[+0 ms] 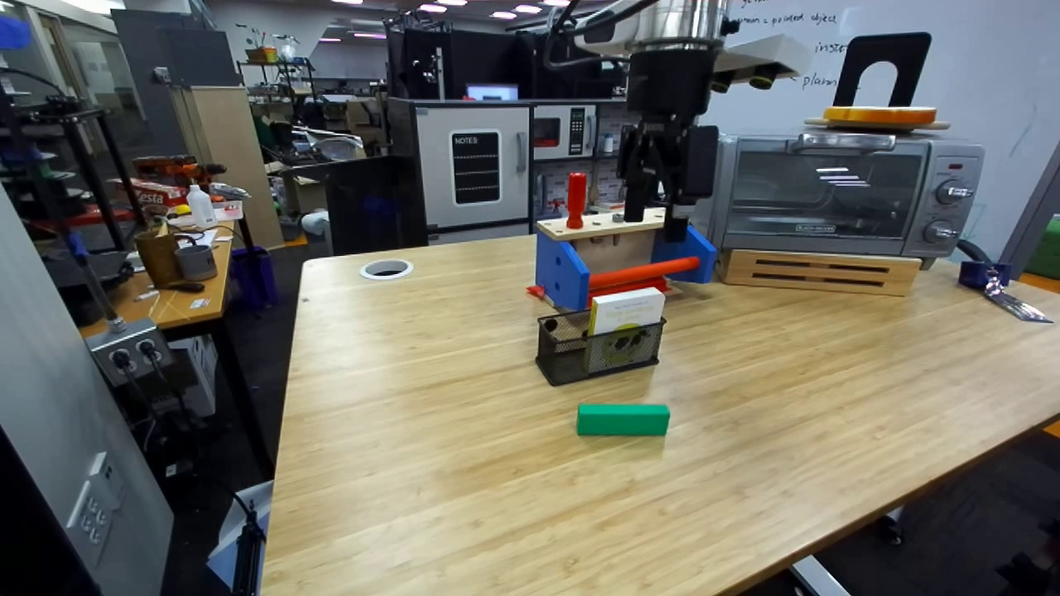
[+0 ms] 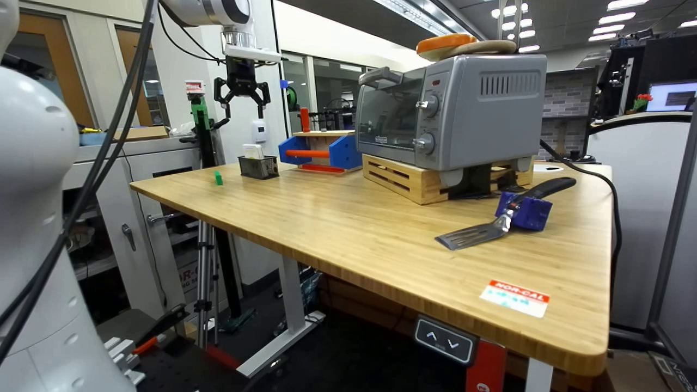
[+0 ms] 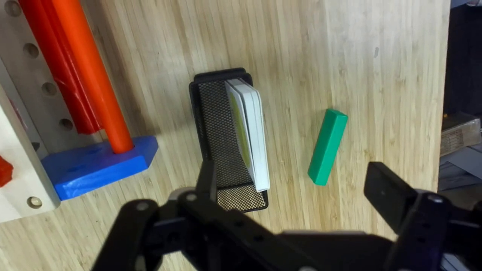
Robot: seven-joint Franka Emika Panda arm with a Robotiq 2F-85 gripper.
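Note:
A green block [image 1: 623, 420] lies flat on the table, clear of everything around it. Beside it stands a black mesh basket [image 1: 562, 369] with a white book or card stack [image 1: 628, 312] upright inside. From above, the wrist view shows the book [image 3: 257, 131] along the side of the basket [image 3: 218, 122] that faces the green block [image 3: 328, 146]. My gripper [image 2: 244, 112] hangs well above the table, its fingers wide apart and empty. In the wrist view the two fingers [image 3: 389, 194] frame the bottom of the picture, one near the basket's lower end, the other right of the block.
A wooden toy bench [image 1: 606, 228] with blue sides and a red bar is behind the basket. The toaster oven [image 1: 825, 194] stands on a wooden riser at the right, and a spatula [image 2: 480, 232] lies beyond it. The table's front is bare.

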